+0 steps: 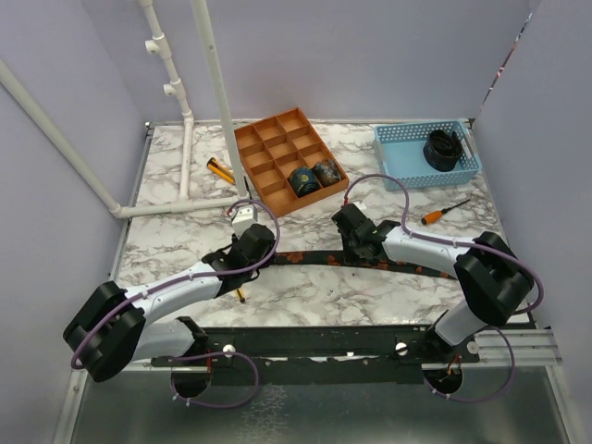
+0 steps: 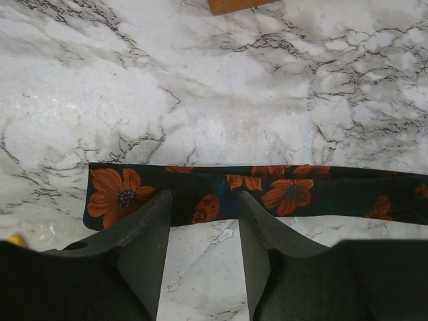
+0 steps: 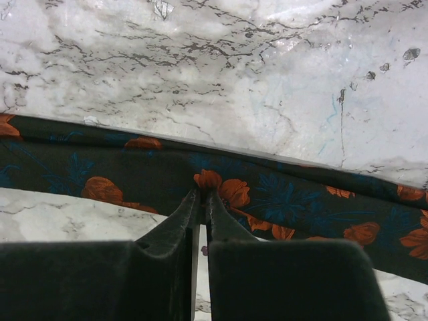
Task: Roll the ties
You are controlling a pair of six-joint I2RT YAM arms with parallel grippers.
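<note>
A dark floral tie [image 1: 310, 258] lies flat across the table, orange flowers on near-black cloth. Its squared left end shows in the left wrist view, where the tie [image 2: 292, 196] runs off to the right. Above that end part, my left gripper is partly open, fingers apart on either side of a stretch of cloth; no grip shows. Farther right along the strip, my right gripper is shut with a small pinch of the tie [image 3: 127, 170] at its tips. From above, the arms hide parts of the tie.
Behind the tie stands a wooden compartment box [image 1: 268, 171] with two dark rolled bundles [image 1: 303, 180] in it. A blue basket [image 1: 402, 157] holds a black roll [image 1: 443, 149]; an orange-handled screwdriver [image 1: 433, 217] lies before it. White pipes [image 1: 176, 205] frame the left side.
</note>
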